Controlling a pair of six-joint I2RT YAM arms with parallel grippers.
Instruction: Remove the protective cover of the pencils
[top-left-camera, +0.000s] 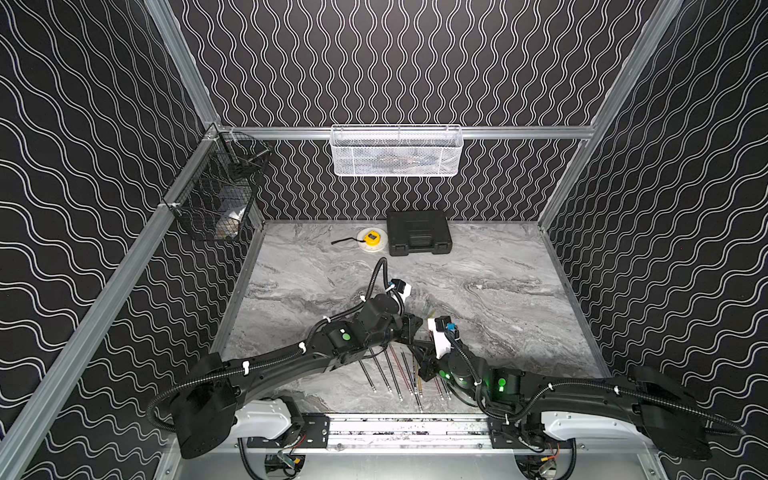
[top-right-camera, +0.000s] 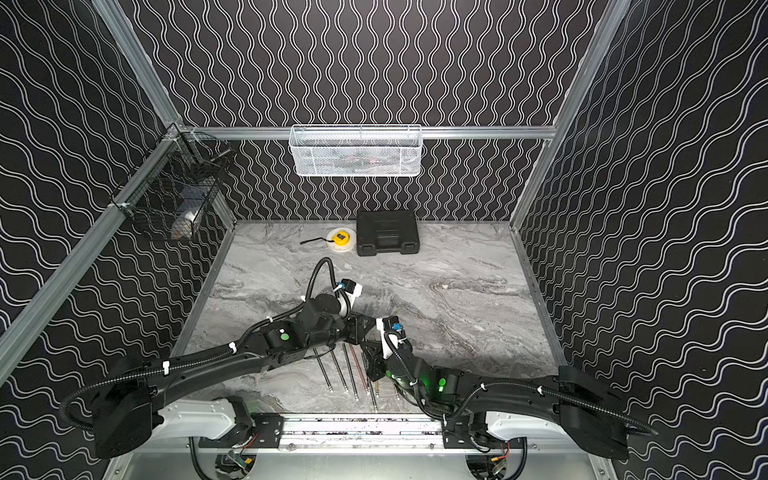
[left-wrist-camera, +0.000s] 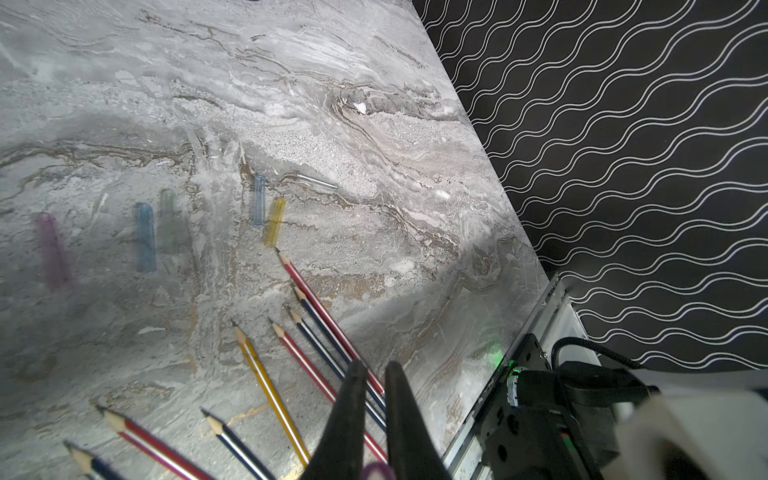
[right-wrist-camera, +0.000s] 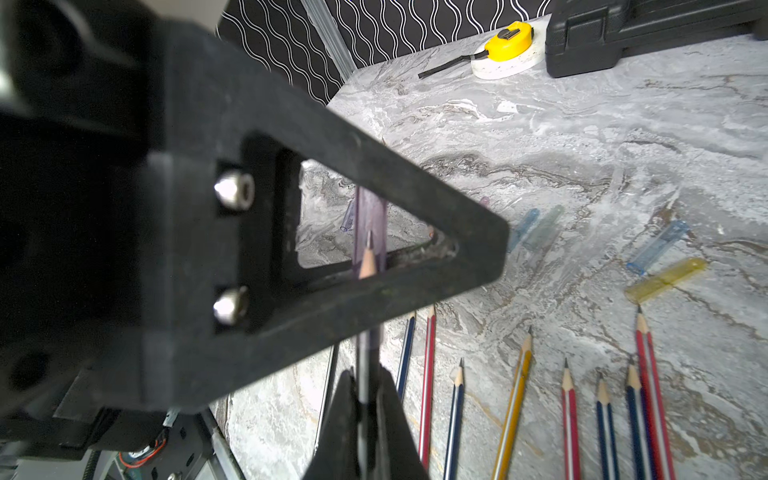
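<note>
A dark pencil (right-wrist-camera: 368, 352) is held off the table with a clear purple cover (right-wrist-camera: 370, 212) over its sharpened tip. My left gripper's black finger (right-wrist-camera: 384, 172) crosses in front of the cover in the right wrist view. In the left wrist view, the left gripper is shut on this cover, whose round purple end shows low between the fingers. My right gripper is shut on the pencil's body below the tip. Bare-tipped pencils, such as a yellow one (right-wrist-camera: 516, 404) and a red one (right-wrist-camera: 569, 416), lie alongside on the table.
Loose clear covers lie beyond the pencil tips, among them a yellow one (right-wrist-camera: 665, 280) and a blue one (right-wrist-camera: 657, 246). At the back are a yellow tape measure (top-left-camera: 372, 237) and a black case (top-left-camera: 419, 233). Table to the right is free.
</note>
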